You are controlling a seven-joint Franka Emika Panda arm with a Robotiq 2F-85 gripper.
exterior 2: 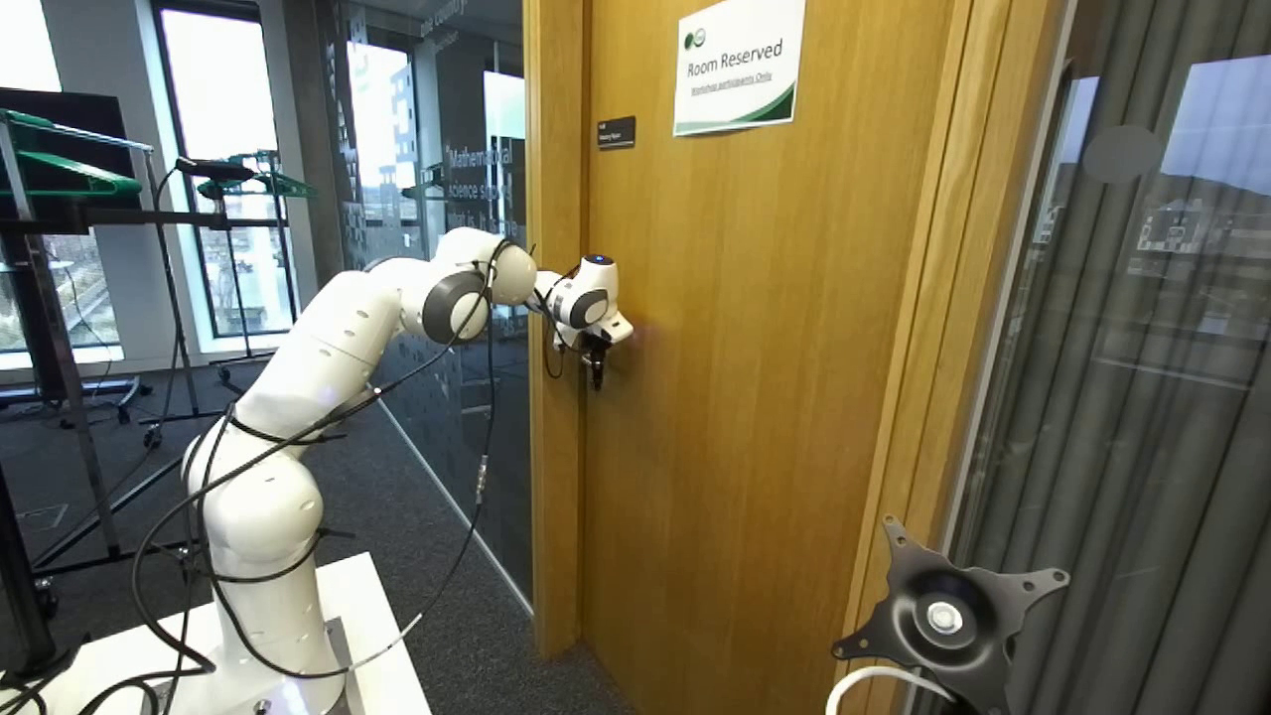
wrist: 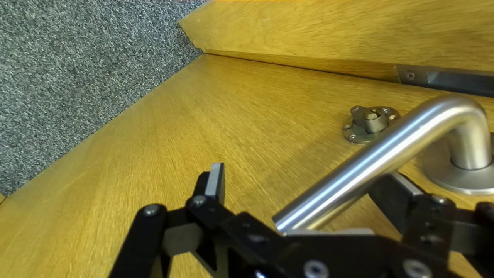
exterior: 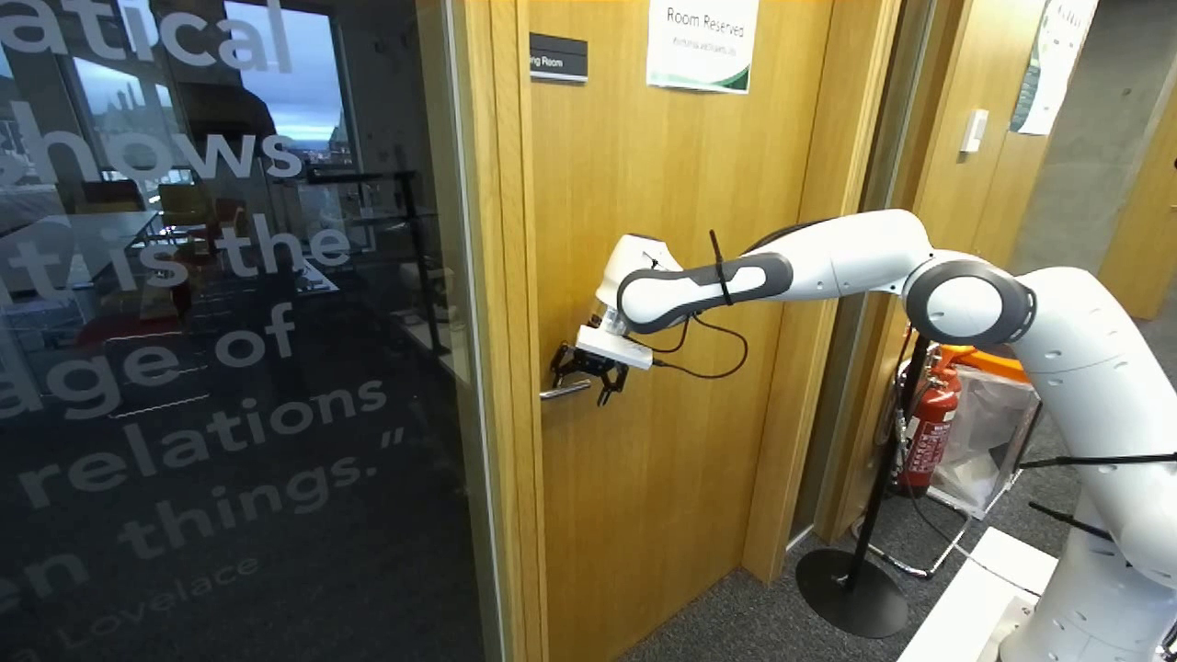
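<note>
A closed-looking wooden door (exterior: pixel 673 474) bears a silver lever handle (wrist: pixel 384 157), whose bar slants through the middle of the wrist view. My gripper (exterior: pixel 585 386) is at the handle, fingers wide apart. In the wrist view one finger (wrist: pixel 215 183) stands left of the bar's free end with a gap between. The other finger (wrist: pixel 393 197) passes partly behind the bar on the right, nearer its bend; whether it touches the bar I cannot tell. Exterior view 2 shows the arm reaching to the door (exterior 2: pixel 739 477), with the handle hidden.
A small metal lock turn (wrist: pixel 368 122) sits beside the handle. The wooden frame (exterior: pixel 502 331) and dark glass wall (exterior: pixel 276 474) lie close on the handle side. A black post base (exterior: pixel 851 592) and a red extinguisher (exterior: pixel 932 425) stand right of the door. Carpet before the door is clear.
</note>
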